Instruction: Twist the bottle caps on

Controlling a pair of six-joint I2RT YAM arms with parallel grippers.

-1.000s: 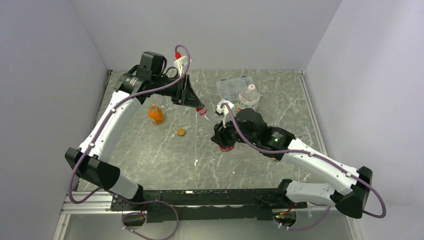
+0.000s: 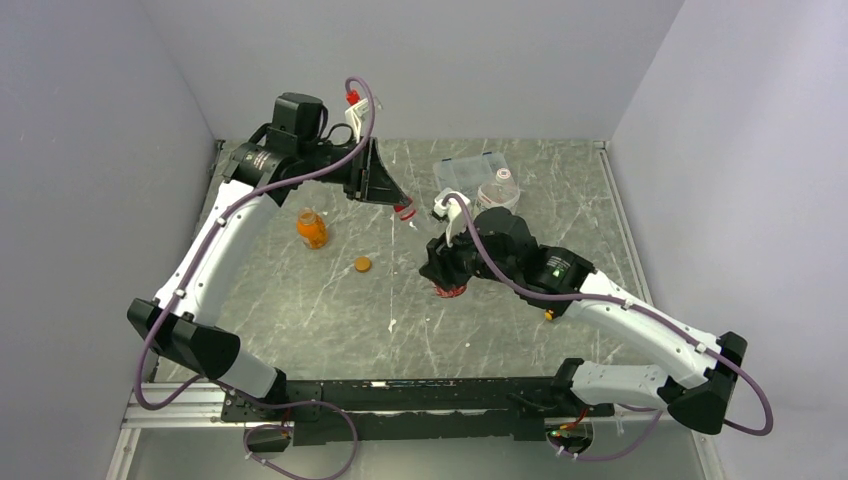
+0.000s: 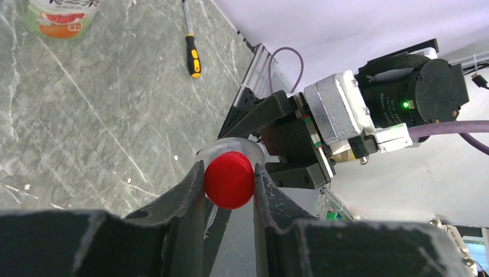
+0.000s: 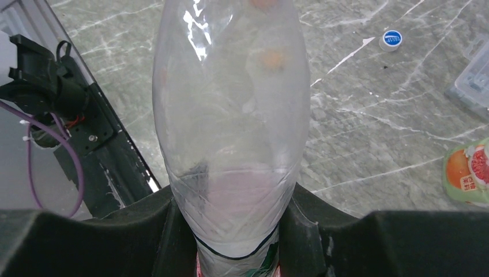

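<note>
In the left wrist view a red cap (image 3: 229,179) sits between the fingertips of my left gripper, over the top of a clear plastic bottle. My right gripper is round that bottle (image 4: 230,104), which fills the middle of the right wrist view; whether its fingers clamp it tightly is unclear. From above, the red cap (image 2: 404,210) is at my left gripper, up and left of my right gripper (image 2: 438,262). An orange jar (image 2: 311,228) stands at the left, with an orange cap (image 2: 362,264) lying beside it.
A clear plastic box (image 2: 460,168) and a bottle (image 2: 499,193) stand at the back right. A screwdriver (image 3: 193,55) lies on the right. A small white-and-blue cap (image 4: 390,41) lies on the mat. The front middle of the table is clear.
My left gripper has moved slightly up in the top view with the red cap. My right gripper has shifted slightly left with the bottle.
</note>
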